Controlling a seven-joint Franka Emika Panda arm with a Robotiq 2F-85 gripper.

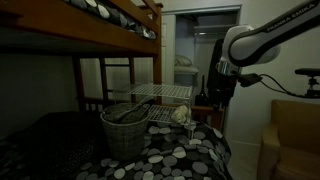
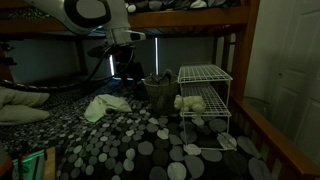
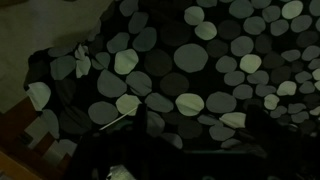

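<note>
My dark gripper (image 1: 222, 88) hangs from the arm at the right, above the bed and apart from everything on it. In the wrist view its two dark fingers stand apart near the bottom edge, with the dotted blanket (image 3: 190, 80), a wooden rail and a patch of pale floor showing beyond them; the gripper looks open. A grey woven basket (image 1: 125, 135) stands on the bed, dark contents at its rim. Beside it is a two-tier white wire rack (image 2: 205, 73), a cream, soft-looking object (image 2: 190, 103) on its lower shelf. A crumpled white cloth (image 2: 107, 106) lies on the blanket.
The upper bunk (image 1: 85, 25) overhangs the bed. A wooden rail (image 2: 265, 130) runs along one side, and a brown armchair (image 1: 292, 140) stands at the right. Open blanket lies in front of the basket and rack. The room is dim.
</note>
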